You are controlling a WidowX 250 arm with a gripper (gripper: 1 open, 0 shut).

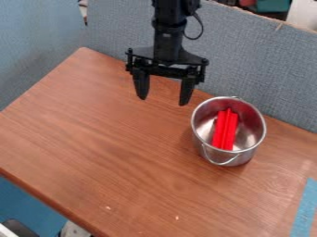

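My black gripper (pixel 164 93) hangs open over the back middle of the wooden table, its two fingers apart with nothing between them. Right of it, a metal bucket (pixel 247 146) with a wire handle holds several red sticks (pixel 224 130) lying together inside. The bucket is apart from the gripper, a little lower in the view.
The wooden table (pixel 106 153) is bare on the left and front. A grey padded wall (pixel 260 65) runs along the back, a blue-grey panel (pixel 31 56) on the left. A blue tape strip (pixel 303 205) lies at the right edge.
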